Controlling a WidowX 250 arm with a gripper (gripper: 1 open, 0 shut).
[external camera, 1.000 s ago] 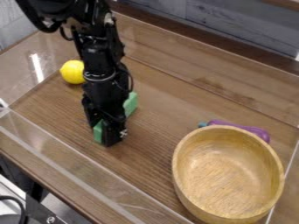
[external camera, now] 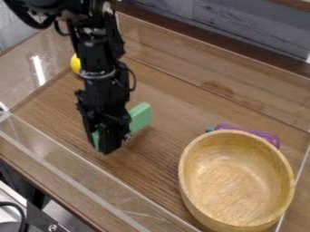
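Note:
The black arm reaches down from the upper left to my gripper [external camera: 107, 140], low over the wooden table, shut on a green block [external camera: 137, 118]. The block is partly hidden behind the fingers, so its exact hold is hard to see. A yellow object [external camera: 75, 63] lies at the back left, partly hidden by the arm.
A large wooden bowl [external camera: 237, 177] sits at the front right, with a purple object [external camera: 255, 133] behind it. The table [external camera: 194, 91] is otherwise clear toward the back. Its edges run along the back and front left.
The gripper has shifted slightly left in the view since about a second ago. The bowl and purple object have not moved.

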